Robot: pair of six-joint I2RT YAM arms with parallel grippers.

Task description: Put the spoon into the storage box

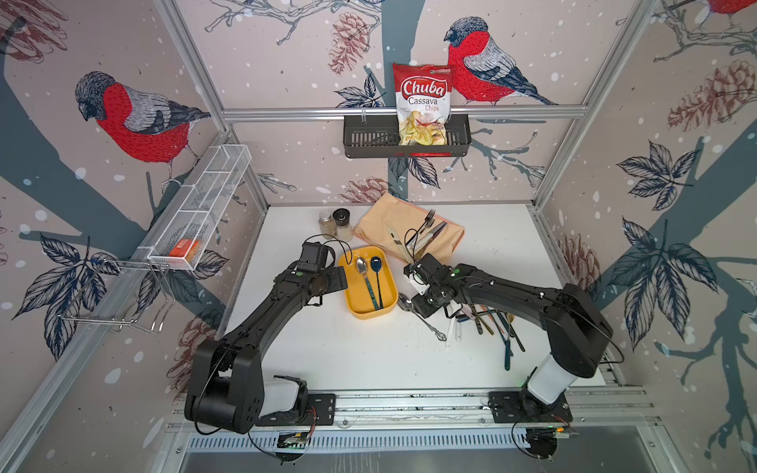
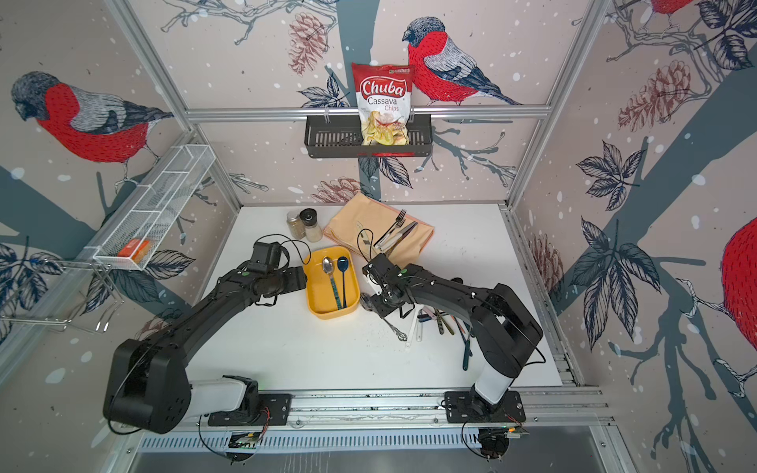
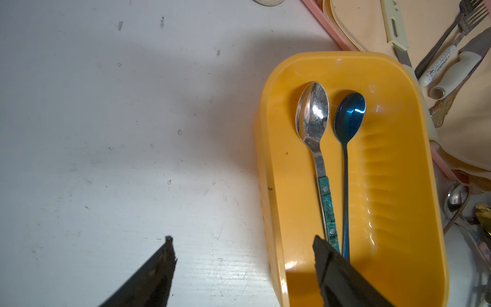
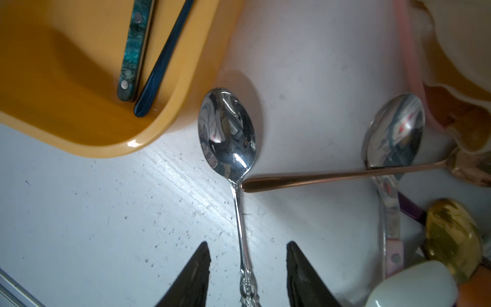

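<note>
A yellow box [image 1: 370, 307] holds a steel spoon with green handle [image 3: 312, 112] and a blue spoon [image 3: 349, 115]. Just outside it lies a steel spoon with ornate handle [image 4: 226, 133], a copper handle touching its neck. My right gripper hovers over that ornate handle, open with nothing between its fingers. My left gripper is open beside and above the box's left side, with nothing held.
A pile of cutlery [image 1: 504, 331] lies at the right. Behind are an orange cloth [image 2: 418, 244] with knives and forks, and two shakers [image 2: 311, 228]. The front and left of the table are clear.
</note>
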